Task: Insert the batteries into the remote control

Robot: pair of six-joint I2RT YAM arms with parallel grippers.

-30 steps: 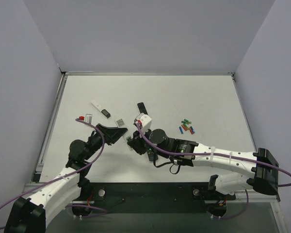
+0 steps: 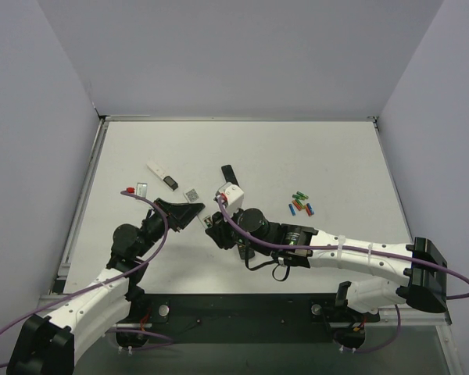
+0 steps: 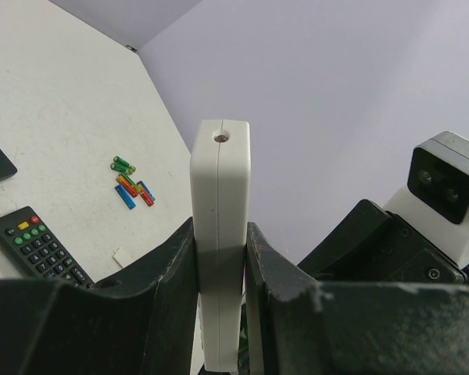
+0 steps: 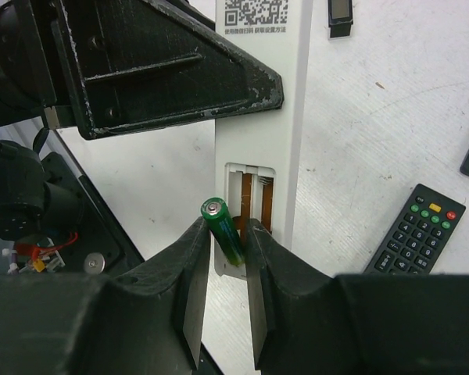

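Observation:
A white remote with a QR sticker is held upright in my left gripper, seen edge-on in the left wrist view and face-on in the right. Its battery compartment is open, with metal contacts visible. My right gripper is shut on a green battery [image 4: 223, 226], which stands tilted out in front of the compartment, its top end at the compartment's left side; whether its lower end touches the inside cannot be told.
Several loose batteries [image 2: 301, 205] lie right of centre on the table. A black keypad remote [image 4: 410, 238] and dark flat objects [image 2: 228, 173] lie behind and below the arms. Another white remote [image 2: 158, 170] lies at back left. The table's back and right are otherwise clear.
Over the last second both grippers and the held remote have shifted very slightly in the top view; little else has changed.

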